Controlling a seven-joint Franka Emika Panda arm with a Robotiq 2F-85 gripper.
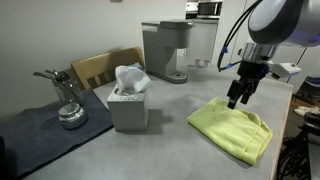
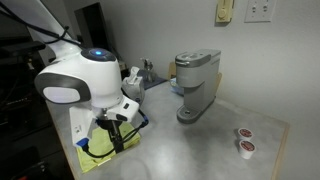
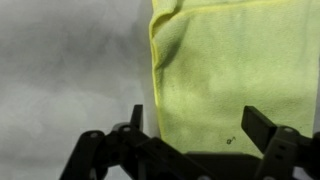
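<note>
A yellow-green cloth lies spread on the grey table, with a fold along one edge in the wrist view. My gripper is open above the cloth, its two black fingertips wide apart and nothing between them. One fingertip is over bare table just past the cloth's edge, the other over the cloth. In exterior view 1 my gripper hangs near the cloth's far side. The arm covers much of the cloth in exterior view 2.
A grey coffee machine stands at the back, with two small pods to its right. A tissue box is left of the cloth. A dark mat carries metal ware. Table between box and cloth is clear.
</note>
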